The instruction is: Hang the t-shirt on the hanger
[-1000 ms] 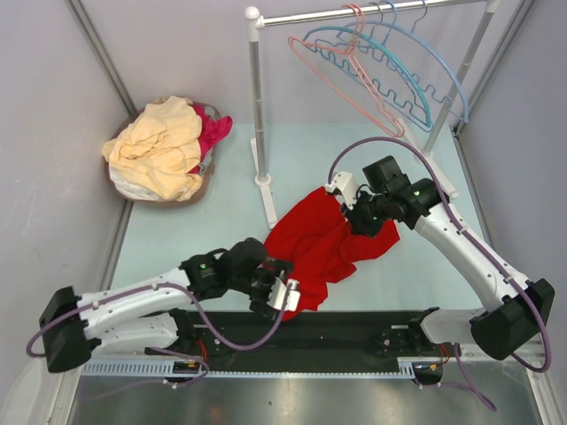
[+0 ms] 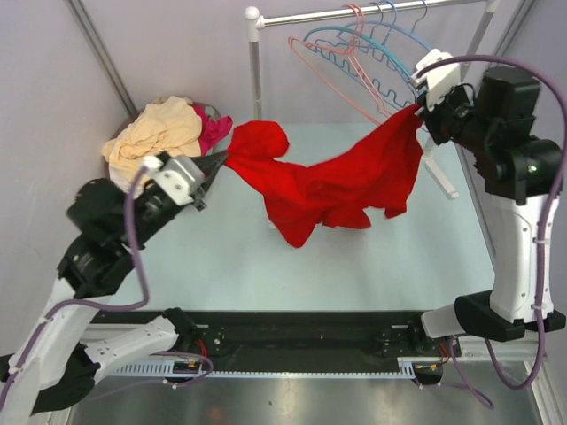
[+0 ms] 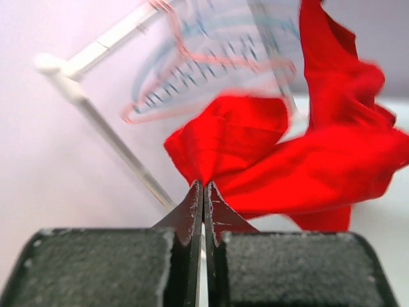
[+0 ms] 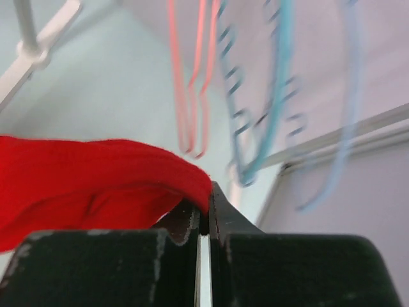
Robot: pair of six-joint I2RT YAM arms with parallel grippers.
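Observation:
The red T-shirt (image 2: 328, 190) is held aloft, stretched in a sagging span between both grippers. My left gripper (image 2: 221, 160) is shut on one end at the left; in the left wrist view the cloth rises from its closed tips (image 3: 203, 185). My right gripper (image 2: 420, 111) is shut on the other end, high at the right, with red fabric at its tips (image 4: 208, 204). Pink hangers (image 2: 328, 81) and blue hangers (image 2: 390, 53) hang from the rail just beside and behind the right gripper.
The white rack (image 2: 301, 18) spans the back. A basket of cream and magenta clothes (image 2: 155, 142) sits at back left, behind my left arm. The pale tabletop (image 2: 292, 274) is clear below the shirt.
Both grippers have risen from the table, the left moving back and leftward, the right back and rightward. The shirt has been lifted and spread between them.

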